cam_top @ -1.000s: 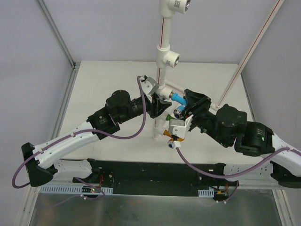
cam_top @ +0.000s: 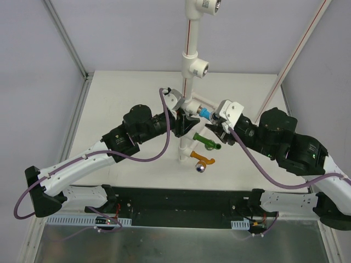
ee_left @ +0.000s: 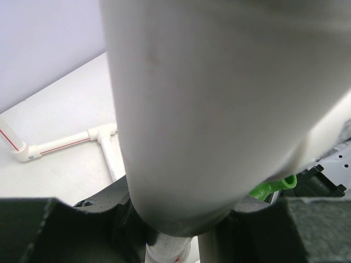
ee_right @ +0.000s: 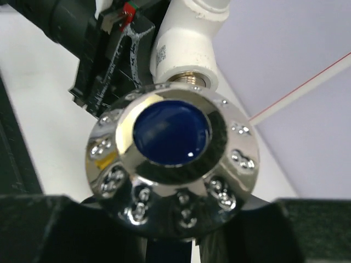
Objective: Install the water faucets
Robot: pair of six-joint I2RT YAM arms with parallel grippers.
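Observation:
A blue faucet point(cam_top: 205, 113) sits at the side outlet of the white pipe's fitting, mostly covered by the right hand in the top view. Its chrome handle with a blue centre point(ee_right: 172, 133) fills much of the right wrist view. Behind it, brass thread point(ee_right: 189, 78) shows at the white fitting's mouth. My right gripper point(cam_top: 215, 124) is shut on the faucet, though the contact is hidden behind the handle. Near that joint, my left gripper point(cam_top: 185, 116) is shut on the white pipe point(ee_left: 170, 247). A large white pipe part point(ee_left: 214, 120) blocks most of the left wrist view.
Below the hands, a green faucet point(cam_top: 208, 142) and an orange faucet point(cam_top: 204, 159) with a chrome knob point(cam_top: 201, 166) stick out from the pipe. Empty outlets point(cam_top: 200, 68) stand higher up. Both hands are close together at the joint. The white board point(cam_top: 126, 96) is clear at left.
The right hand has turned and swung up and right around the blue faucet. Its chrome handle is now hidden in the top view, while the green and orange faucets are uncovered. The left arm stays still.

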